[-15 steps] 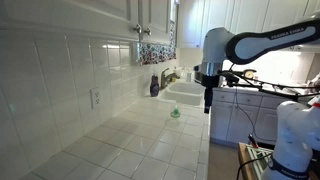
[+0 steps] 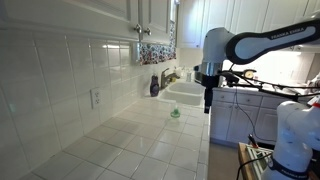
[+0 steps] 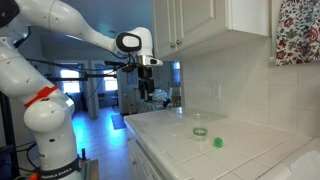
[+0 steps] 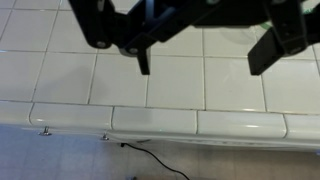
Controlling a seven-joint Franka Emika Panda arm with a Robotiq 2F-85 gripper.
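Note:
My gripper is open, its two dark fingers well apart in the wrist view with only white counter tiles visible beyond the gap. In the first exterior view the gripper [image 2: 208,101] hangs pointing down above the counter's front edge. A small clear container with a greenish tint [image 2: 175,112] stands on the counter, apart from the gripper. The second exterior view shows this container [image 3: 200,132] with a small green object [image 3: 218,142] lying close by. Something pale and partly hidden by the gripper shows at the wrist view's top edge.
White tiles cover the counter [image 2: 120,145], mostly bare. A white sink [image 2: 185,92] and a dark bottle [image 2: 154,86] are farther along. White upper cabinets [image 3: 205,25] overhang the counter's wall side. A black cable [image 4: 160,160] hangs below the counter edge.

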